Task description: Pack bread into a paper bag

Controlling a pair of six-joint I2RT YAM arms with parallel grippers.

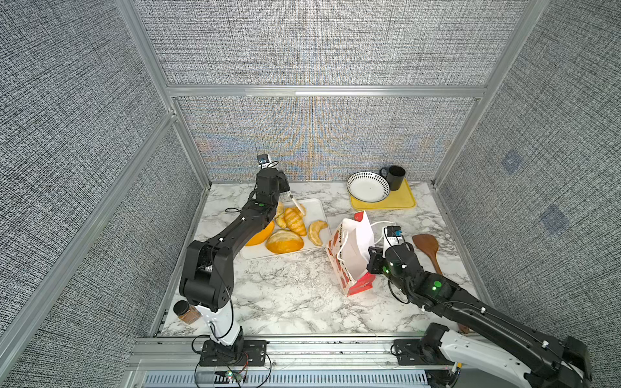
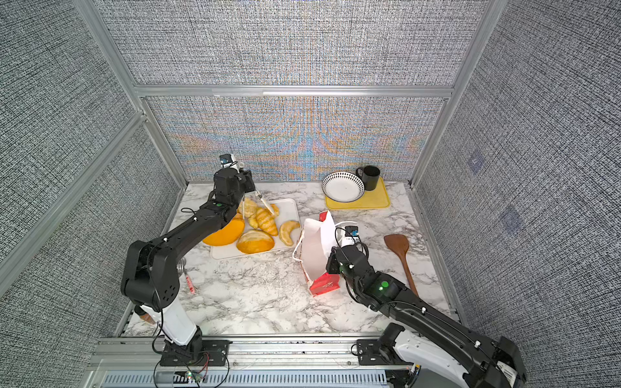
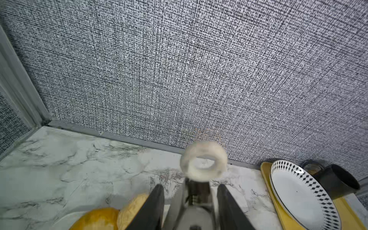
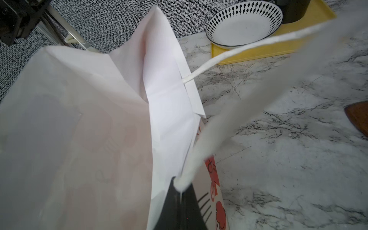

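My left gripper (image 1: 284, 186) is shut on metal tongs (image 1: 297, 205) with pale tips, held above the back of the white tray. Several breads share that tray (image 1: 315, 208): a croissant (image 1: 295, 222), a curved roll (image 1: 316, 232), an oval loaf (image 1: 284, 242) and an orange loaf (image 1: 261, 234), partly behind my left arm. No bread shows between the tongs. A white and red paper bag (image 4: 99, 126) stands with its mouth open, right of the tray. At its right edge, my right gripper is shut, pinching the rim where the white cord handle (image 4: 214, 136) meets it.
Behind the bag, a yellow tray (image 1: 402, 198) carries a patterned plate (image 1: 368, 186) and a black mug (image 1: 395, 177). To the right lies a wooden spatula (image 1: 427, 245). A small jar (image 1: 185, 311) stands front left. The marble tabletop is clear in front of the bread tray.
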